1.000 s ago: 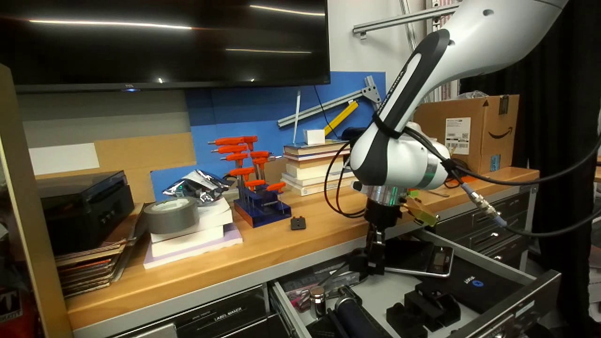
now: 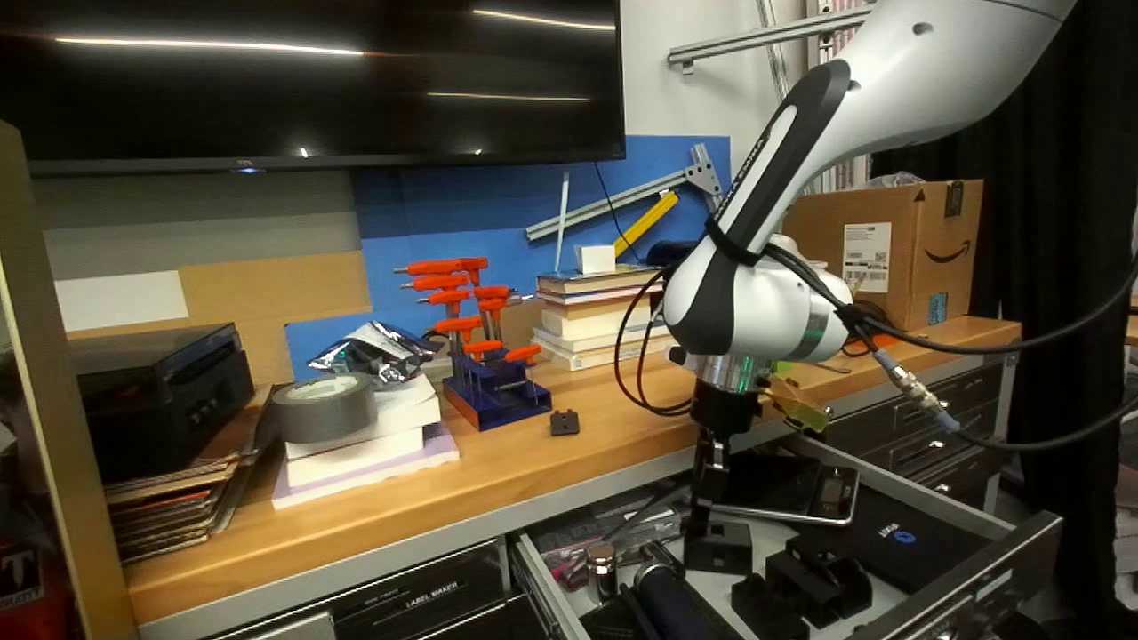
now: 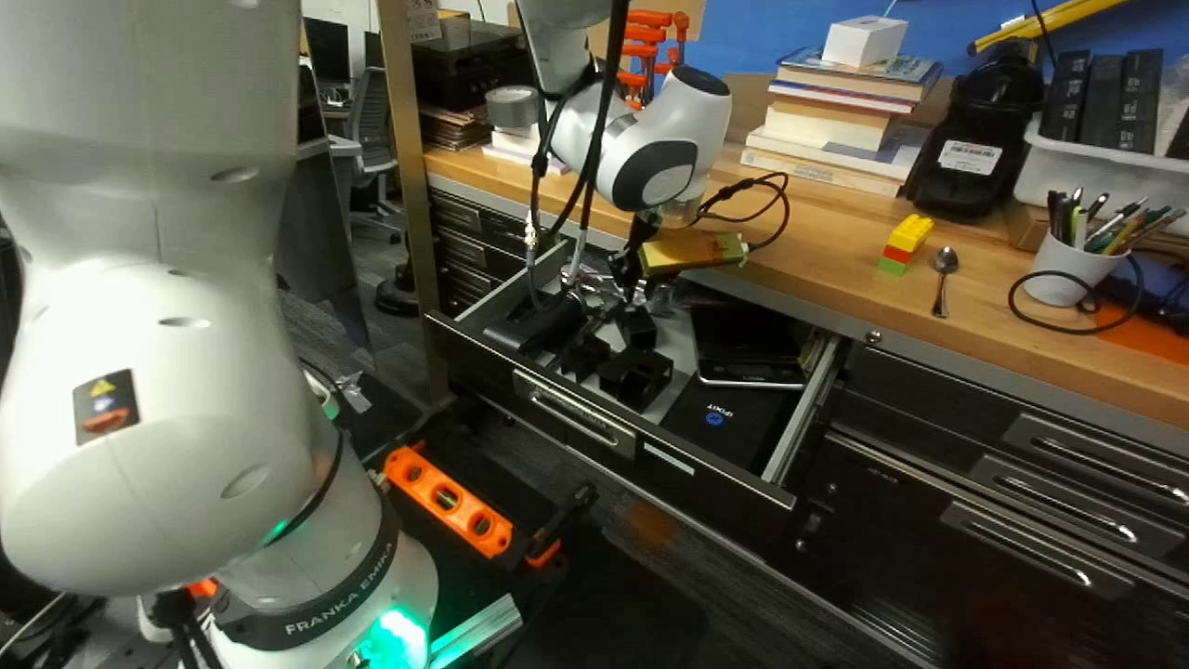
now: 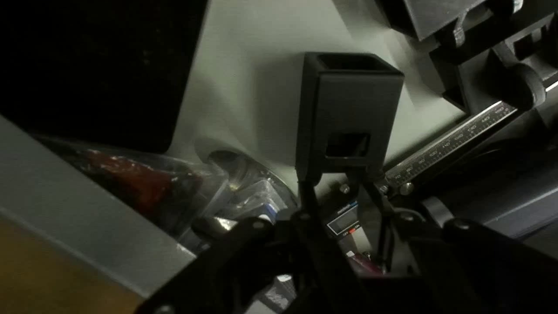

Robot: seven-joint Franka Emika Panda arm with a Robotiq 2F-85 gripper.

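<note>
A hollow black block (image 2: 720,549) with a square opening rests on the light floor of the pulled-out drawer (image 3: 568,413). In the wrist view the same block (image 4: 355,112) lies right at the tips of my gripper, near its lower edge. The two fingers (image 4: 309,198) stand apart, with drawer contents showing through the gap. From the side, my gripper (image 2: 700,524) points straight down at the block's left side. Whether a fingertip still touches the block cannot be told.
Other black parts (image 2: 816,581) lie beside the block towards the drawer front. A tablet-like scale (image 2: 789,491) and a flat black case (image 3: 725,418) fill the right side. Plastic bags (image 4: 157,183), a caliper (image 4: 452,141) and a dark cylinder (image 2: 677,603) crowd the left.
The black block was held up at my fingers near the drawer's back; now it sits lower on the drawer floor. My gripper has moved down, and its fingers have parted.
</note>
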